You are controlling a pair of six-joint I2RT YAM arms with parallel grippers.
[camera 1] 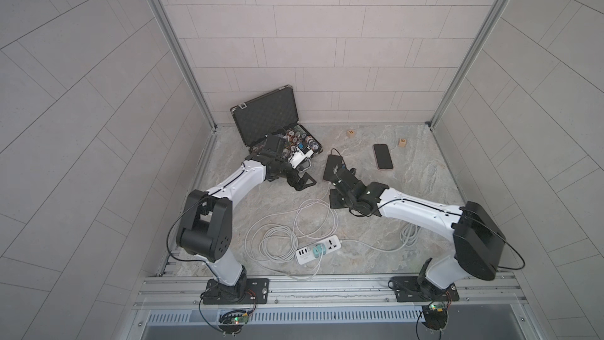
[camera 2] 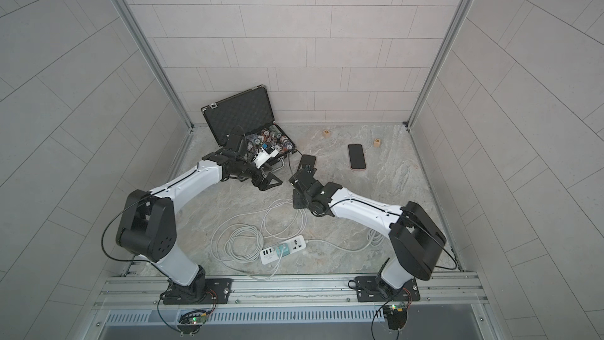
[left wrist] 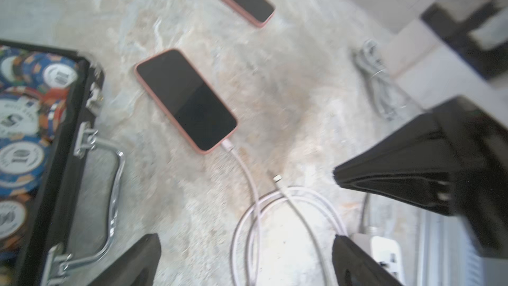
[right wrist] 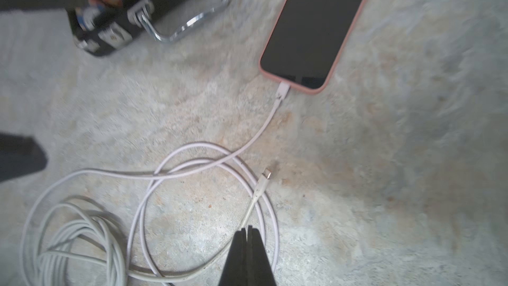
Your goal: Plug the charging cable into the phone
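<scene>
In the right wrist view, the nearer phone point(right wrist: 320, 21) lies face up, in a pink case with a dark screen. A white cable's plug point(right wrist: 283, 91) sits at its bottom edge, seemingly in the port. A second white cable lies loose, its bare-tipped connector point(right wrist: 261, 184) resting over coiled cable below the phone. My right gripper is shut just behind that connector, and nothing shows held between its fingertips. My left gripper stands wide open beside the case, above the table, with nothing gripped.
An open black case point(camera 1: 267, 116) of poker chips stands at the back left. Another phone point(camera 1: 382, 156) and small wooden blocks point(camera 1: 402, 142) lie to the right. The white power strip point(camera 1: 318, 249) sits up front among coiled cables. My two grippers are close together mid-table.
</scene>
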